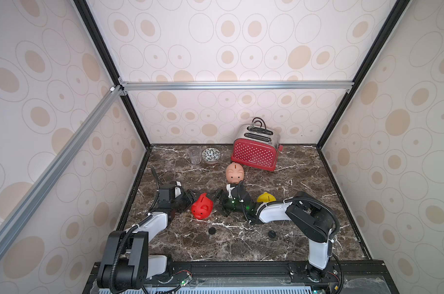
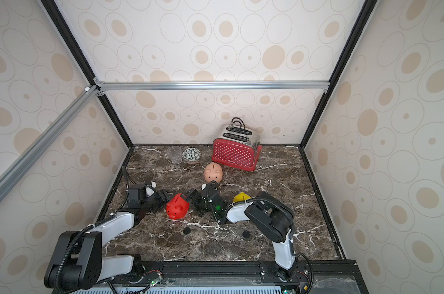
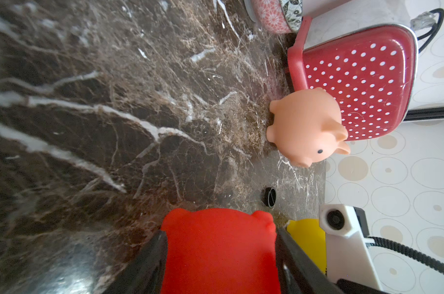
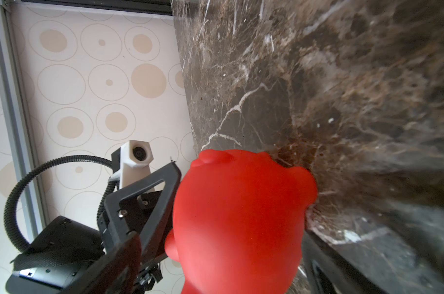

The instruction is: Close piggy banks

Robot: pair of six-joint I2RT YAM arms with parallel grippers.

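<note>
A red piggy bank [image 1: 202, 207] stands on the marble table between the two arms. My left gripper [image 1: 190, 198] is at its left side. In the left wrist view its fingers [image 3: 300, 264] flank the red body [image 3: 219, 254]; whether they press on it cannot be told. From the right comes my open right gripper [image 1: 220, 202], its spread fingers [image 4: 329, 259] on either side of the red piggy bank [image 4: 241, 215] with gaps showing. The pink piggy bank [image 1: 234, 173] is farther back; the yellow one [image 1: 266, 197] sits partly behind the right arm. Two black plugs [image 1: 212, 230] [image 1: 272, 234] lie in front.
A red dotted toaster [image 1: 255, 153] stands at the back, right behind the pink piggy bank. To its left are a patterned bowl [image 1: 211, 155] and a clear glass [image 1: 194, 155]. The table's right side and front strip are mostly bare.
</note>
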